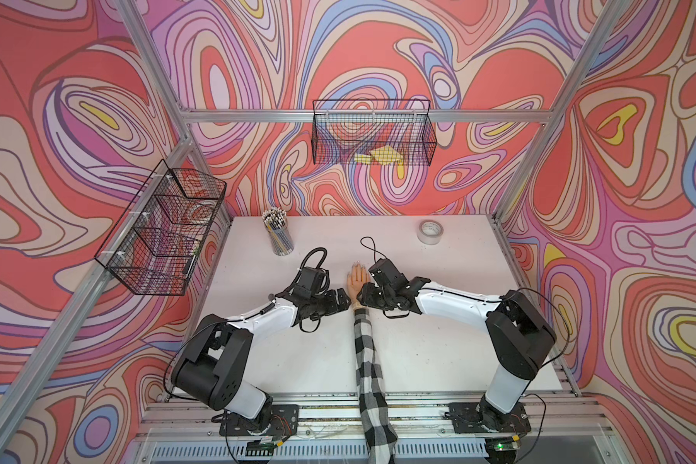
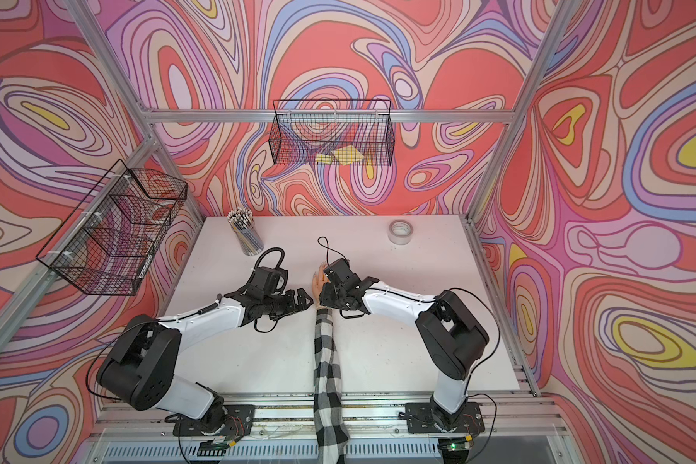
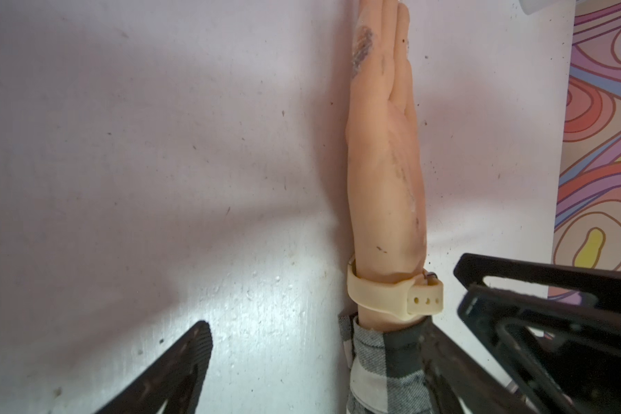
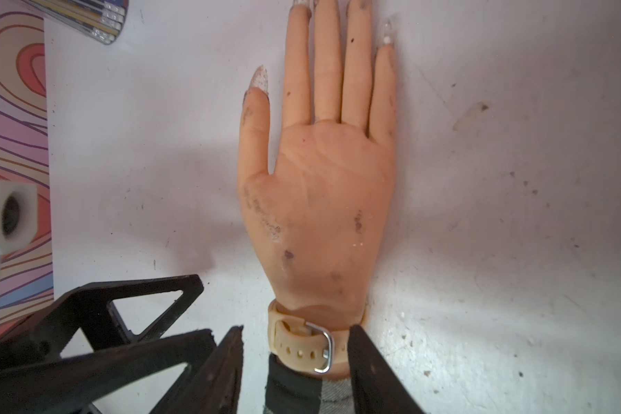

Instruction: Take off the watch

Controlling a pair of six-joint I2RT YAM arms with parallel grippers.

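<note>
The watch strap [image 4: 293,345], pale cream, is around the wrist of a mannequin hand [image 4: 317,220] lying palm up, its silver buckle [image 4: 329,348] facing up with the strap through it. In the left wrist view the strap's holed end [image 3: 426,299] sticks out to the right. My left gripper is open beside the wrist, its fingers [image 3: 186,365] wide apart with nothing held. My right gripper is part open over the wrist, its fingers [image 4: 224,365] seen either side of the strap and buckle, without visible grip. The watch face is hidden.
A black-and-white checked sleeve [image 1: 367,363] covers the forearm. At the back left is a holder of pens [image 1: 278,232]; a tape roll [image 1: 430,231] lies at the back right. Wire baskets [image 1: 372,139] hang behind. The table beside both arms is clear.
</note>
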